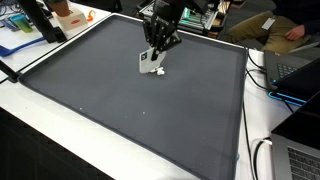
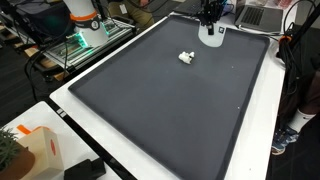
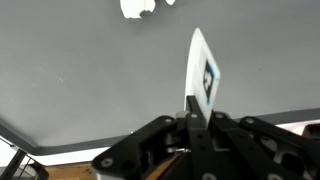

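Note:
A thin white flat piece with a dark mark [image 3: 201, 72] stands out from my gripper, which is shut on its near end. In exterior view 1 the white piece [image 1: 147, 64] hangs beneath the gripper [image 1: 154, 48] near the back of the grey table. The same white piece [image 2: 212, 38] shows at the far right edge area in exterior view 2, below the dark gripper [image 2: 210, 24]. A small crumpled white thing [image 2: 187, 57] lies on the table, apart from the held piece; the wrist view shows this white thing [image 3: 136, 7] cut off at the top edge.
The grey tabletop [image 2: 160, 105] is otherwise bare, with a white border around it. Laptops [image 1: 297, 140] stand beyond the right side. Odds and ends [image 1: 22, 35] sit past the back left corner.

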